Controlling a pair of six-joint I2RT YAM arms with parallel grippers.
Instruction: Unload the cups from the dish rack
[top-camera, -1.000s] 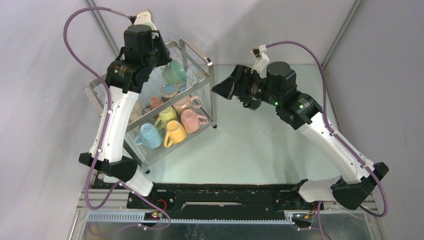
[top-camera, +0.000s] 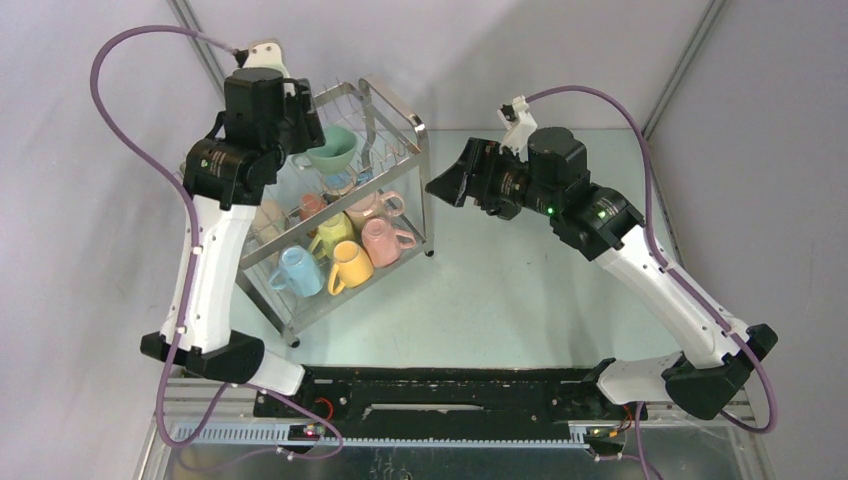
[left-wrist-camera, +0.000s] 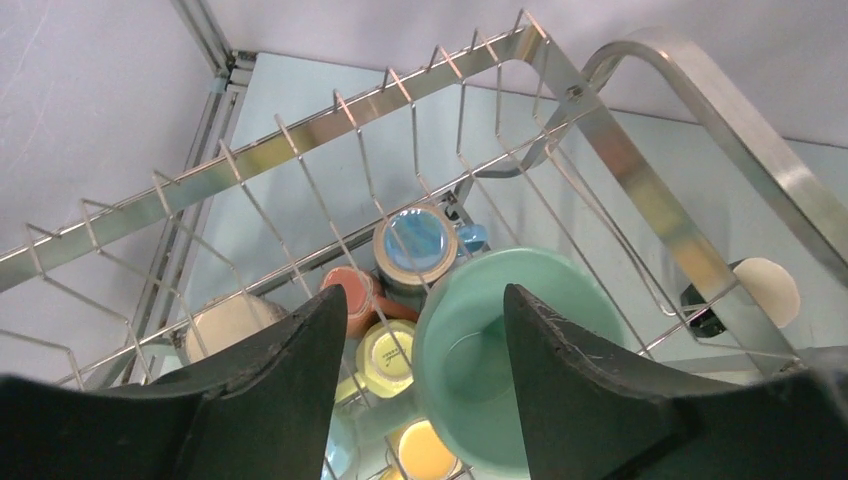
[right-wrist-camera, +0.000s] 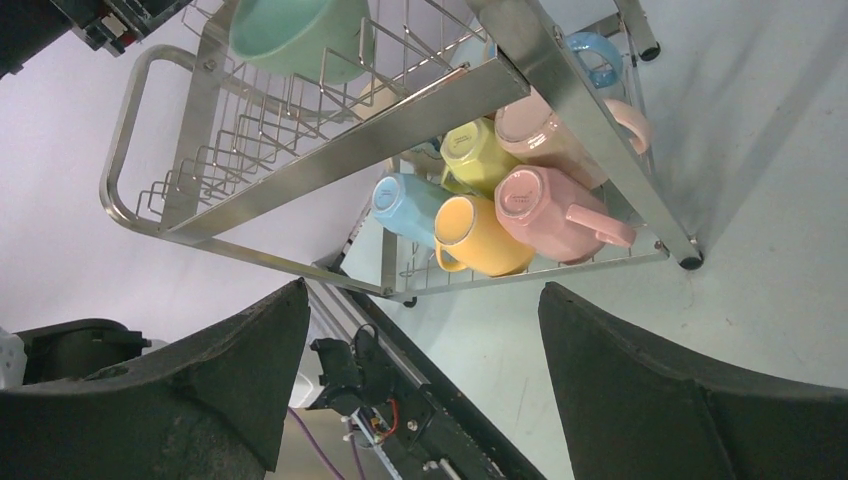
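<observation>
A green cup (top-camera: 333, 150) rests on the upper wire tier of the dish rack (top-camera: 350, 197), its wide mouth showing in the left wrist view. My left gripper is open above that tier, its fingers apart and the cup (left-wrist-camera: 470, 375) beyond them, not held. On the lower tier stand a blue cup (right-wrist-camera: 412, 205), a yellow cup (right-wrist-camera: 480, 235), a lime cup (right-wrist-camera: 478, 155), a pink cup (right-wrist-camera: 548, 212) and a paler pink cup (right-wrist-camera: 550, 140), mostly bottoms up. A red cup (left-wrist-camera: 350, 295) and a blue-bottomed beige cup (left-wrist-camera: 415, 245) sit behind. My right gripper is open and empty, right of the rack.
The rack's raised metal handle (left-wrist-camera: 700, 90) and upright wires (left-wrist-camera: 360, 150) surround the upper tier. Bare tabletop (top-camera: 480, 300) lies to the right and in front of the rack. Walls stand close behind and at the left.
The green cup was tilted by the left gripper; it now sits lower and further left on the upper tier. The left gripper has opened and drawn leftward off it. The right arm has hardly moved.
</observation>
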